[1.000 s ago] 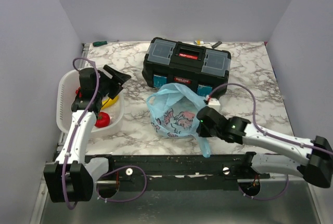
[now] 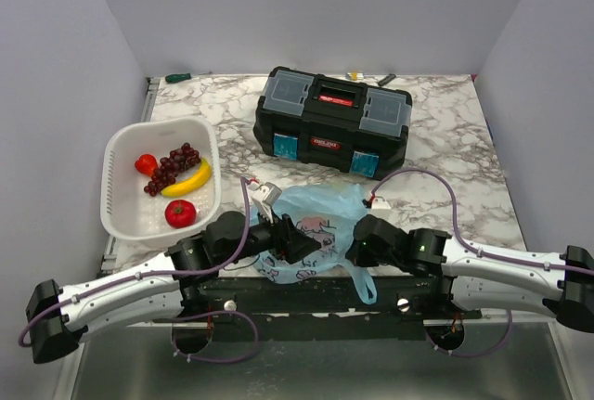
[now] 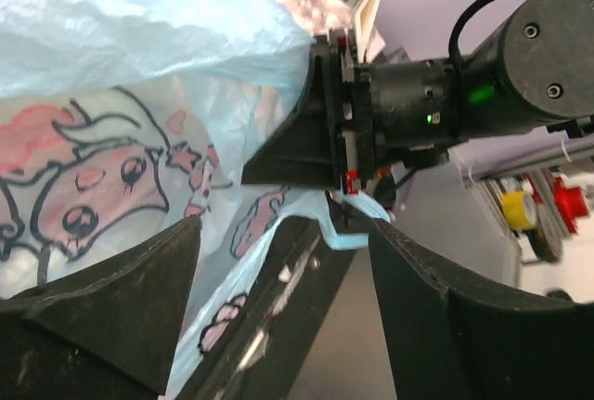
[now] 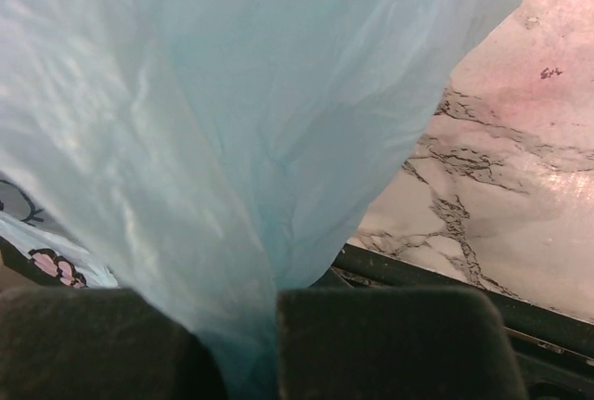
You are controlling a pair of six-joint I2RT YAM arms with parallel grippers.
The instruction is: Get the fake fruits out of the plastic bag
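Note:
The light-blue plastic bag (image 2: 320,210), printed with pink cartoon figures, lies slack at the front middle of the table. My right gripper is shut on a fold of the bag, and the film spreads upward from between its fingers. My left gripper stands open over the bag's printed side, its fingers apart and empty. In the white basket (image 2: 113,187) at left lie a red tomato (image 2: 180,213), a yellow banana (image 2: 188,180), dark grapes (image 2: 165,174) and a red fruit (image 2: 146,164). No fruit shows inside the bag; part of it is hidden by the arms.
A black toolbox (image 2: 329,122) with clear lids stands behind the bag. A green-handled tool (image 2: 178,77) lies at the back left edge. Bare marble (image 2: 464,168) is free on the right.
The left gripper has come from over the basket rightward to the bag. The right gripper shifted slightly toward the front with the bag. The bag now looks flatter.

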